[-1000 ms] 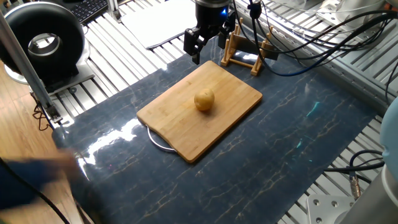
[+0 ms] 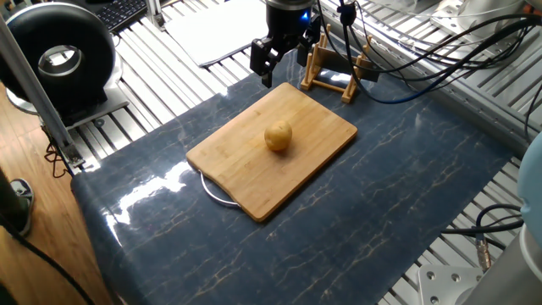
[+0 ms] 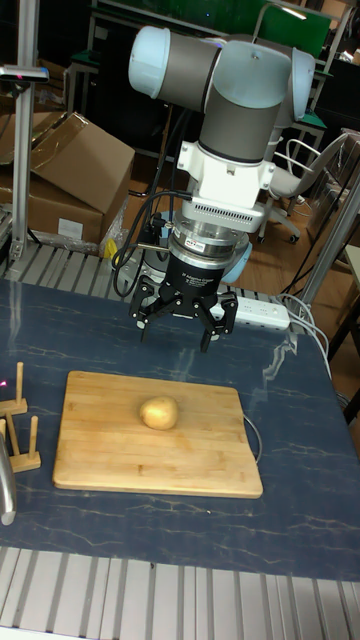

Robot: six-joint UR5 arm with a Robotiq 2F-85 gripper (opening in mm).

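Observation:
A round yellow-brown potato (image 2: 278, 135) rests on a wooden cutting board (image 2: 229, 152), near its middle. The other view shows the same potato (image 3: 159, 413) on the upper half of the board (image 3: 107, 448). My black gripper (image 2: 285, 69) hangs beyond the board's far corner, clear of the potato. From the front, the gripper (image 3: 176, 336) points down with its fingers spread apart. Nothing is between them, and they stay above the blue marbled table.
A wooden rack (image 2: 345, 93) stands beside the gripper, holding something dark and flat. Black cables (image 2: 423, 80) loop across the upper right. The board's wire handle (image 2: 216, 193) sticks out at the left. The near part of the table (image 2: 296, 254) is bare.
A person's arm and dark clothing at the lower left have drawn back, leaving only a leg and shoe at the left edge. Gripper, potato and board have not moved.

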